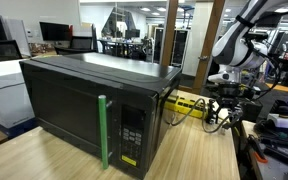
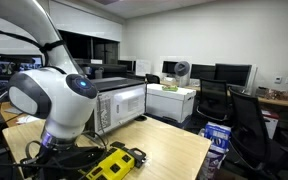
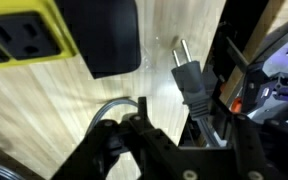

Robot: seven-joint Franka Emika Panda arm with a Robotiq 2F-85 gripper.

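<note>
In the wrist view, a dark plug (image 3: 191,82) with two metal prongs lies over the table, its prongs toward the top of the picture. My gripper has its fingers apart on either side of the plug's rear end, with light tabletop showing to the left of the plug. Whether either finger touches it, I cannot tell. A yellow and black power strip (image 3: 29,35) with socket openings is at the upper left. Exterior view 1 has the gripper (image 1: 222,108) low at the table's right edge, beside the yellow strip (image 1: 189,104).
A large black microwave (image 1: 94,100) stands on the wooden table, a green handle strip on its front. A looped cable (image 3: 109,108) crosses the table left of the plug. Dark clutter (image 1: 282,125) lies beyond the table's right edge. The table's front (image 1: 199,160) is clear.
</note>
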